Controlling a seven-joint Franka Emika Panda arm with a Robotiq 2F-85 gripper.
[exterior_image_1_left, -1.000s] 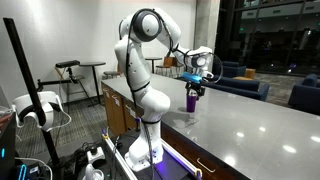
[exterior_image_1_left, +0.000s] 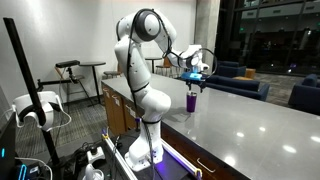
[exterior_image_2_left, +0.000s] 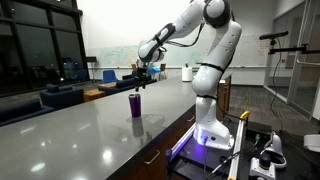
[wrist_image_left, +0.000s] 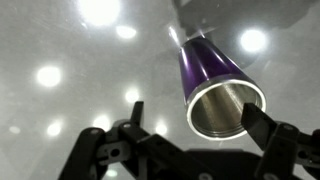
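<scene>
A purple metal cup (exterior_image_1_left: 191, 103) stands upright on the pale table, also plain in exterior view 2 (exterior_image_2_left: 136, 109). In the wrist view I look down into the open mouth of the cup (wrist_image_left: 205, 70), its silvery inside showing and its purple side leaning away in perspective. My gripper is open, its dark fingers spread wide with the cup's rim seen between and beyond them. From the side, my gripper (exterior_image_2_left: 143, 79) hangs above the cup, apart from it. Nothing is held.
The long glossy table (exterior_image_1_left: 250, 125) is otherwise clear around the cup. Blue sofas (exterior_image_1_left: 240, 86) stand behind it. A white container (exterior_image_2_left: 187, 74) is on the table's far end in exterior view 2.
Compared with one second ago, my gripper is higher above the cup. The cup stays at about the same place on the table.
</scene>
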